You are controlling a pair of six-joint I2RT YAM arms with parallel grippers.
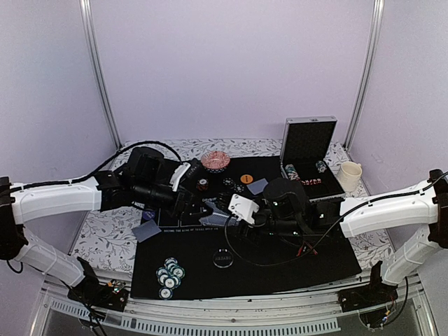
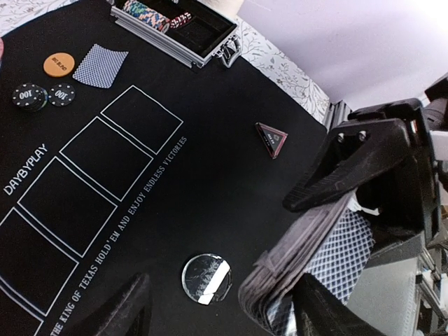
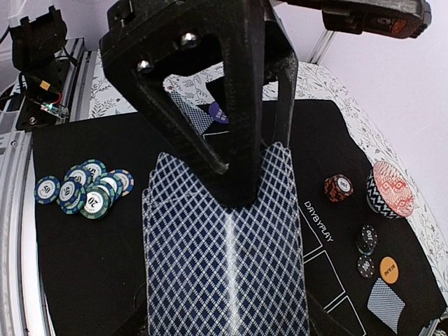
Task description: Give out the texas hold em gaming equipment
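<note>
My right gripper (image 1: pixel 241 217) is shut on a deck of blue checked cards (image 3: pixel 224 259), held over the mat near its middle. My left gripper (image 1: pixel 192 206) is right up beside that deck; in the left wrist view the deck (image 2: pixel 332 259) fills the lower right, close to the blurred left fingertips, and whether they touch it is unclear. Single face-down cards lie at the mat's left (image 1: pixel 145 230) and back right (image 1: pixel 257 186). A round dealer disc (image 1: pixel 222 258) lies on the near part of the mat.
An open chip case (image 1: pixel 315 178) and a mug (image 1: pixel 348 175) stand at the back right. A patterned bowl (image 1: pixel 215 159) sits at the back. Several green-and-white chips (image 1: pixel 169 278) lie front left; black chips (image 2: pixel 29 96) and an orange disc (image 2: pixel 59 64) lie behind the printed boxes.
</note>
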